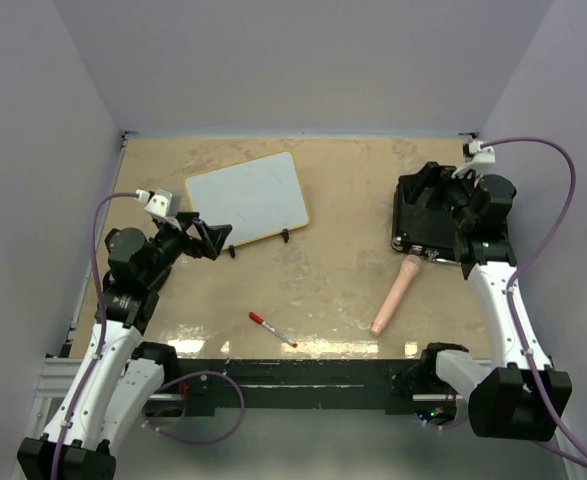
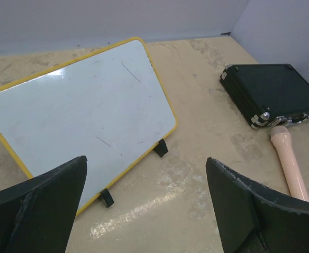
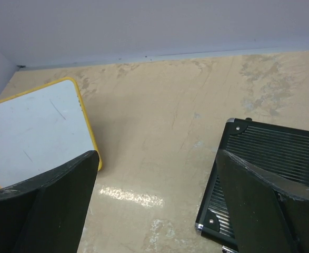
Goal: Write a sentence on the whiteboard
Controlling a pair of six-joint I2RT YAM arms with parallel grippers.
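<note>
A yellow-edged whiteboard lies tilted at the back left of the table, on two small black feet. In the left wrist view the whiteboard carries a few thin dark lines and no writing. On the table near its front edge rests a marker with a red cap end and a pale barrel. My left gripper hovers by the whiteboard's lower left corner, open and empty. Over the back right my right gripper is open as well, nothing between its fingers.
A black case occupies the back right under my right arm. In front of it lies a long flesh-coloured rod with a rounded end. The table's middle is clear between whiteboard and case.
</note>
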